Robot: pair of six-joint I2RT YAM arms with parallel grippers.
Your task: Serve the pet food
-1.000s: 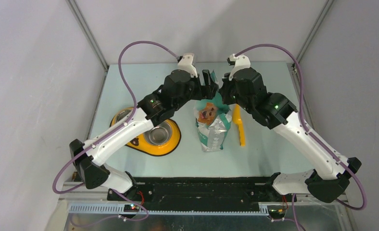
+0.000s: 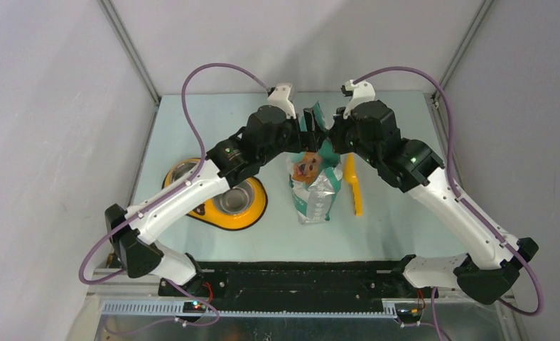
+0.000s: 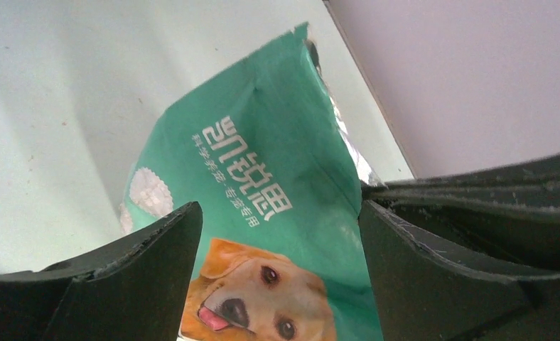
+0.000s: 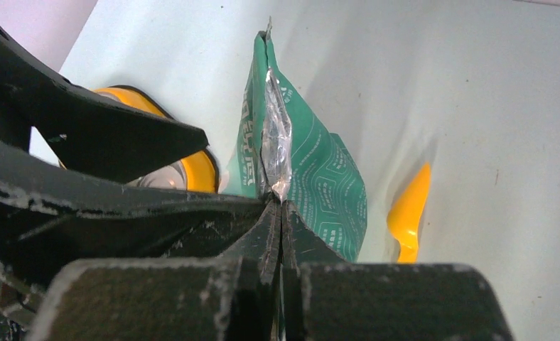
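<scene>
The green and silver pet food bag [image 2: 316, 195], with a puppy picture, stands upright mid-table. At its top, my left gripper is open; its fingers stand wide apart, with the green panel showing between them in the left wrist view. My right gripper is shut at the bag's silver side edge [image 4: 277, 138]; whether a thin fold is pinched there cannot be made out. To the left lies a yellow double-bowl feeder [image 2: 257, 214], its bowls looking empty where visible. A yellow scoop [image 2: 353, 186] rests right of the bag.
Both arms meet closely above the bag, and in the right wrist view a left-gripper finger crosses near the right fingertips. Clear table [image 2: 405, 220] lies to the right and in front. White walls surround the back and sides.
Over the last second both grippers have shifted slightly right together, and more of the bag's top shows between them. Feeder and scoop have stayed put. Little differs from a second ago.
</scene>
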